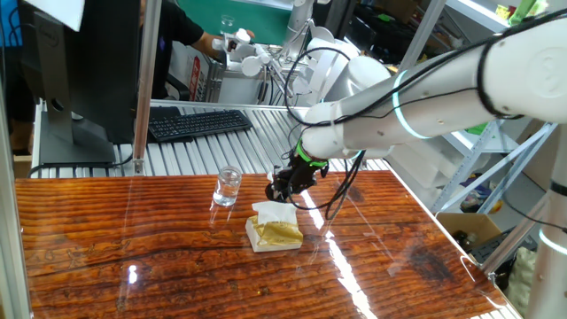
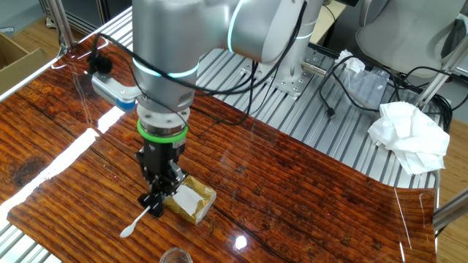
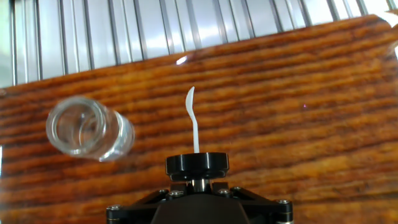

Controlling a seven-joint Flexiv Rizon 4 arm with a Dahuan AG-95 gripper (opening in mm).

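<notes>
A thin white spoon-like stick (image 3: 189, 106) points away from my gripper, whose black round pads look shut on its near end. In exterior view 2 the same stick slants down and left from the gripper (image 2: 153, 201). To the left of the stick in the wrist view lies the image of a clear glass jar (image 3: 87, 129), apart from the gripper. From exterior view 1 the jar (image 1: 227, 186) stands upright on the table, with clear liquid seemingly inside. Just behind the tissue pack hangs my gripper (image 1: 280, 188); the stick is hard to make out there.
A gold-and-white tissue pack (image 1: 275, 235) sits close to the gripper on the glossy wooden table (image 1: 133, 248). Behind are a keyboard (image 1: 199, 125) and a monitor (image 1: 89, 71). The table's left and front areas are clear.
</notes>
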